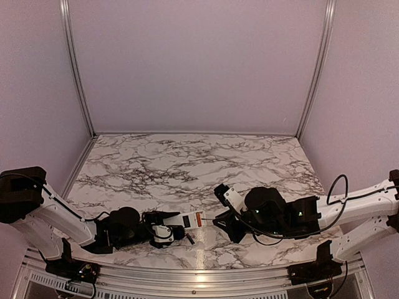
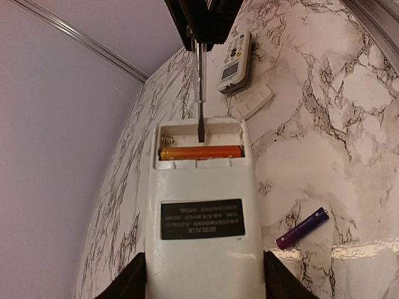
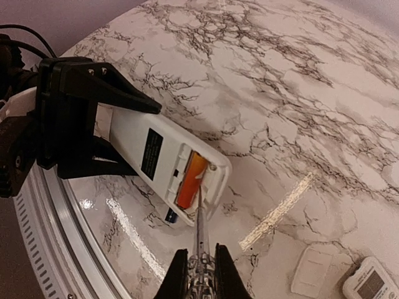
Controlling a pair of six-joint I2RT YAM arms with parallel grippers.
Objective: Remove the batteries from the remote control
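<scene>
The white remote (image 2: pixel 202 261) is held back side up, its battery bay uncovered, by my left gripper, shut across its sides. One orange battery (image 2: pixel 202 152) lies in the bay, and the slot beside it is empty. A purple battery (image 2: pixel 302 228) rests on the table beneath the remote. My right gripper is shut on a screwdriver with a clear handle (image 3: pixel 202 233). Its flat tip (image 2: pixel 201 132) reaches into the empty slot beside the orange battery; whether it touches the battery I cannot tell.
A white battery cover (image 3: pixel 312 270) lies on the table to the right of the held remote, beside a second white remote (image 3: pixel 371 285) with a screen and keys. The back of the marble table (image 1: pixel 193 156) is clear.
</scene>
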